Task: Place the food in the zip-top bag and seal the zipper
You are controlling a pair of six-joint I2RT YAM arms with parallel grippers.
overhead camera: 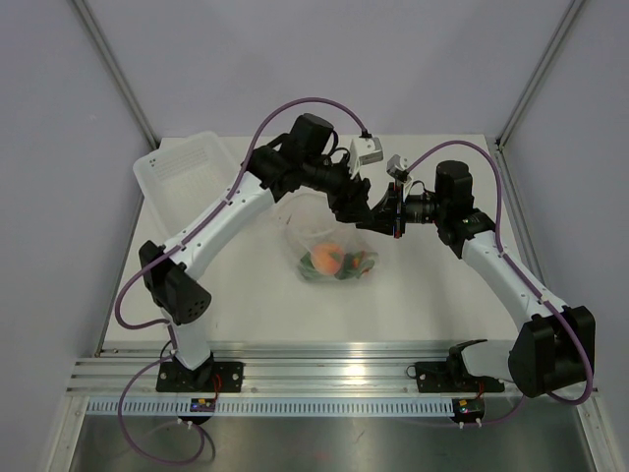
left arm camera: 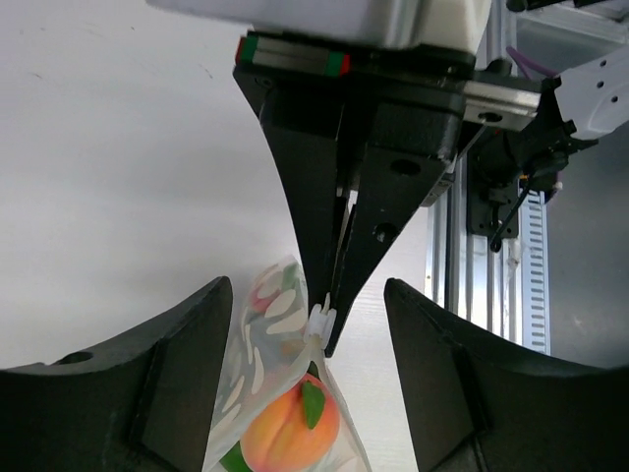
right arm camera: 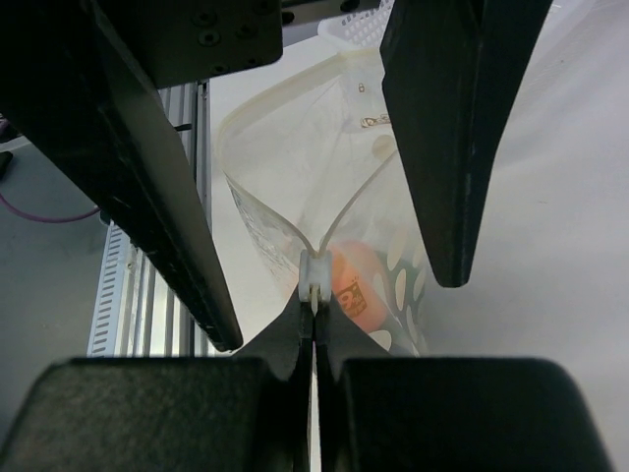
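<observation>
The clear zip bag point(overhead camera: 303, 218) stands with its mouth spread, as the right wrist view shows. Inside lies an orange, peach-like fruit point(left arm camera: 287, 429) with green leaves, beside a smaller orange piece point(overhead camera: 356, 261). My right gripper is shut on the pinched end of the bag's mouth, where a white zipper tab point(right arm camera: 314, 270) shows. My left gripper stands open, its fingers on either side of the right gripper's tips and that corner. Nothing sits gripped between its pads. The top view hides the contact point behind both arms.
An empty white basket point(overhead camera: 185, 175) sits at the back left of the white table point(overhead camera: 246, 315). Both grippers crowd closely over the bag's right end. Free table lies in front of the bag and to its right.
</observation>
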